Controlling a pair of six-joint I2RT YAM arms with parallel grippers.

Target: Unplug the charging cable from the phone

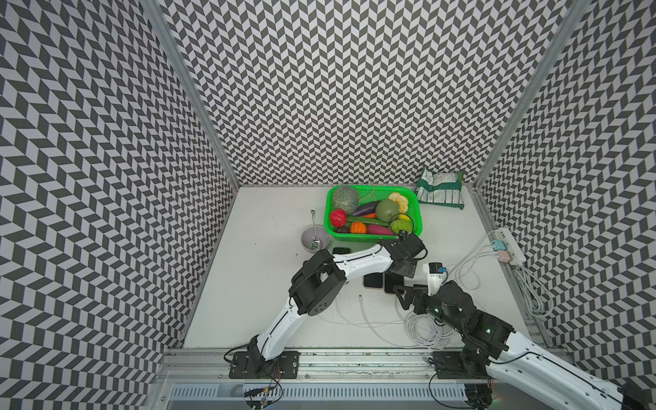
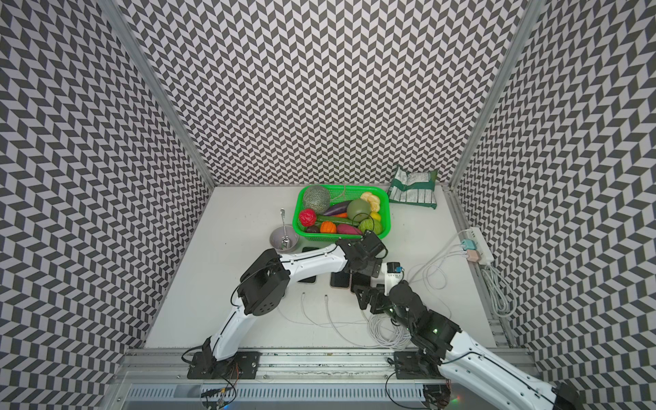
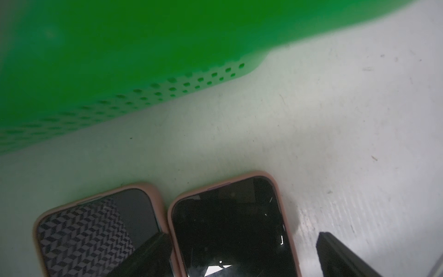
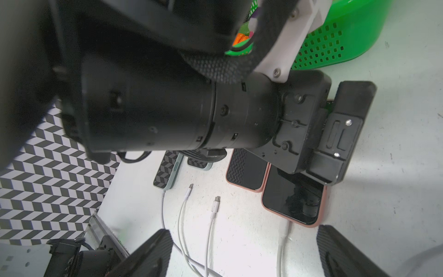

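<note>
Two pink-cased phones lie side by side, screens up. The right-hand phone (image 4: pixel 295 196) has a white charging cable (image 4: pixel 282 249) running into its near end; the other phone (image 4: pixel 249 168) has no cable visible at that end. My left gripper hangs open above the right-hand phone's far end. One finger (image 3: pixel 150 258) overlaps the left phone's edge in the left wrist view, the other (image 3: pixel 336 254) lies over bare table. On the near side, my right gripper is open, with the cable crossing between its fingers in view; contact cannot be told.
A green basket (image 1: pixel 417 229) of vegetables stands just behind the phones. Left of them are a teal-cased phone (image 4: pixel 168 170), a loose plug (image 4: pixel 216 203) and a grey bowl (image 1: pixel 315 237). Coiled cables (image 1: pixel 427 331) lie near the front; a power strip (image 1: pixel 509 246) is at right.
</note>
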